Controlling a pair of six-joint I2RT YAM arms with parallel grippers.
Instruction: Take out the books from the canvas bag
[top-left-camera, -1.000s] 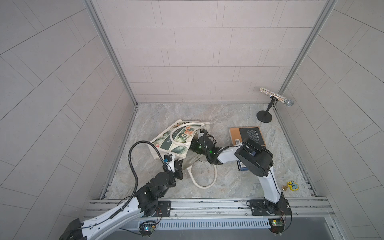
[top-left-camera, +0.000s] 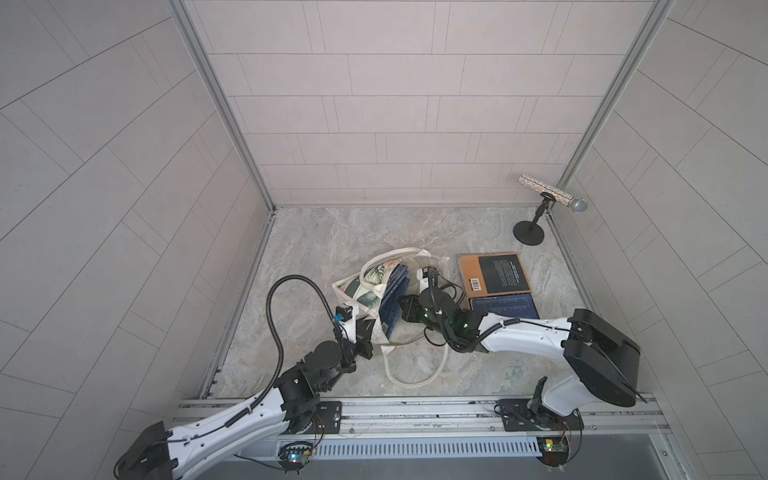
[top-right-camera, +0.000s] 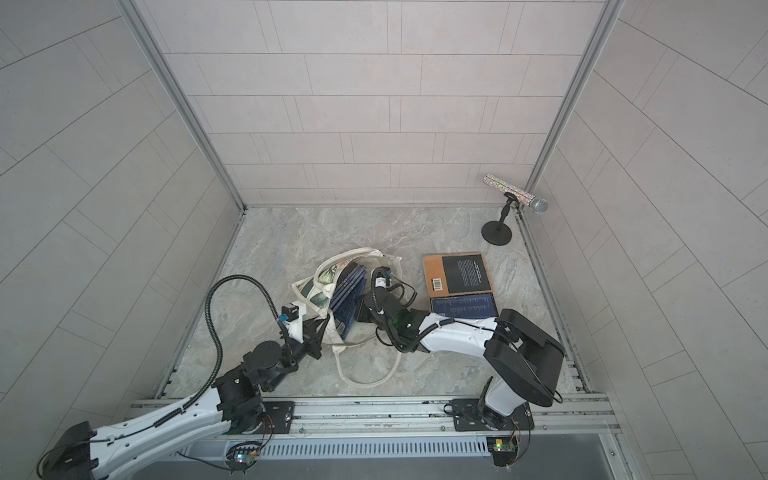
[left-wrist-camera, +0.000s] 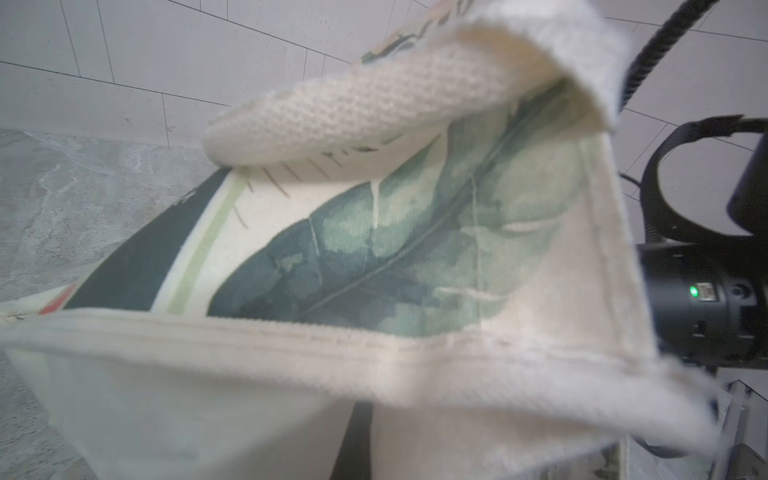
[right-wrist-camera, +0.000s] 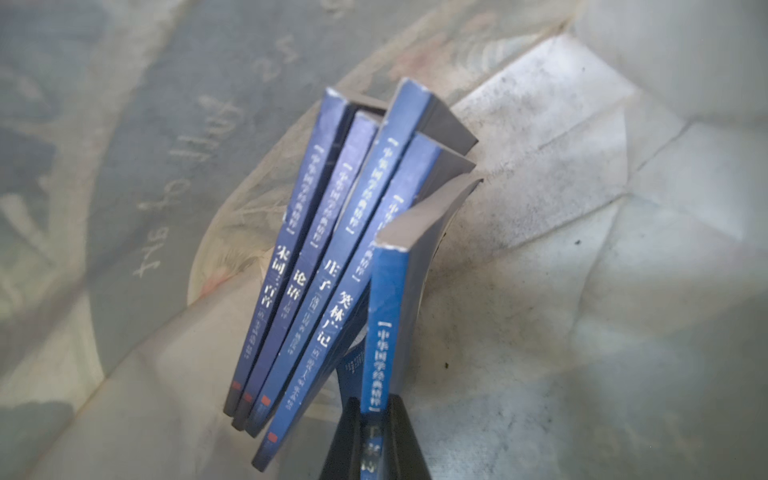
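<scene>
The cream canvas bag (top-left-camera: 352, 286), printed with leaves, lies on the marble-look surface in the middle, its mouth spread towards the right. Inside it several thin blue books (right-wrist-camera: 300, 264) lean together, spines showing in the right wrist view. My right gripper is shut on the spine of a brighter blue book (right-wrist-camera: 388, 276), which stands out from the others to the right. At the bag's near edge, my left gripper (top-left-camera: 369, 326) is shut on the canvas; in the left wrist view one dark finger (left-wrist-camera: 357, 444) shows and cloth covers the other.
Right of the bag lie a brown-and-black book (top-left-camera: 504, 274) and a dark blue book (top-left-camera: 504, 305), outside it. A microphone on a stand (top-left-camera: 529, 232) occupies the back right. The bag's loose handle (top-left-camera: 416, 384) loops towards the front. Free surface lies behind the bag.
My right arm has drawn back to the right, and blue books now show in the bag's mouth. The bag's printed side has tipped up and narrowed. My left gripper has barely moved.
</scene>
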